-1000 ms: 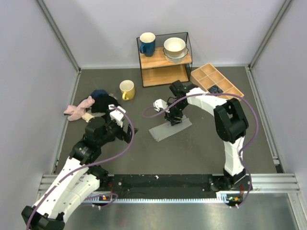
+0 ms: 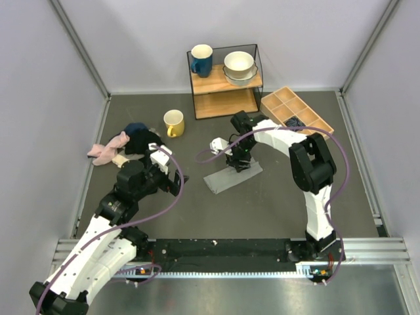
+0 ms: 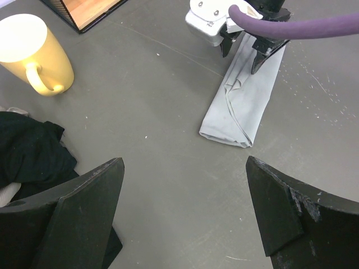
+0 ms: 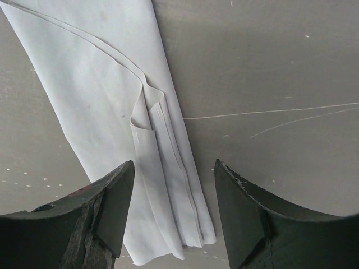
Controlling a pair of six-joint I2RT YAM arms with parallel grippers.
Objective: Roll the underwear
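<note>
A pale grey piece of underwear [image 2: 220,180] lies folded into a flat long strip on the table, with creased layers along one side [image 4: 157,157]. My right gripper is open low over its far end, fingers straddling the fabric edge in the right wrist view [image 4: 174,169], nothing seen held. My left gripper [image 2: 177,185] stands open to the left of the strip, apart from it, with bare table between its fingers.
A pile of dark and pink clothes [image 2: 108,151] lies at the left, a yellow mug [image 2: 173,123] behind it. A wire shelf with cups and bowls [image 2: 223,102] and a wooden divided tray [image 2: 282,100] stand at the back. The front table is clear.
</note>
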